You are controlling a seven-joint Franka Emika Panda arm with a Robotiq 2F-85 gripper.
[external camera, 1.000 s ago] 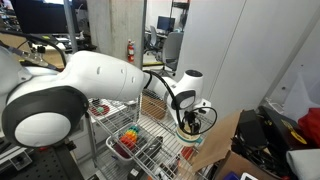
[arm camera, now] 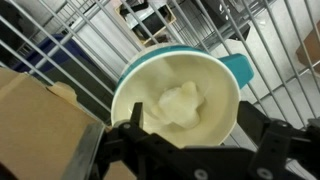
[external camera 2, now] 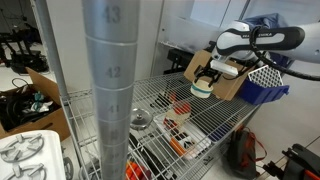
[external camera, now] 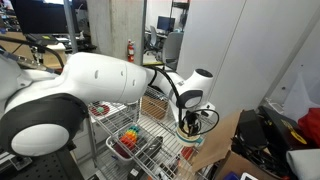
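A bowl-like dish (arm camera: pixel 160 82), cream inside with a teal rim and side handle, fills the middle of the wrist view; a lumpy whitish thing (arm camera: pixel 182 104) lies in it. My gripper is open over it, its dark fingers (arm camera: pixel 262 132) spread at the near left and right sides of the dish. Exterior view 2 has the dish (external camera 2: pixel 202 90) just below the gripper (external camera 2: pixel 207 76). From exterior view 1 the gripper (external camera: pixel 189 122) partly covers the dish; whether the fingers touch it, I cannot tell.
Wire shelving (external camera 2: pixel 158 88) lies under the dish. Cardboard (external camera: pixel 212 146) stands close beside the gripper. A red-and-white container (external camera 2: pixel 178 112) and a metal pot (external camera 2: pixel 140 118) sit farther along the rack. A basket of colourful items (external camera: pixel 126 140) stands on the arm's other side.
Over the last second the arm's wrist above the gripper has shifted slightly right in exterior view 1. The dish shows no clear movement.
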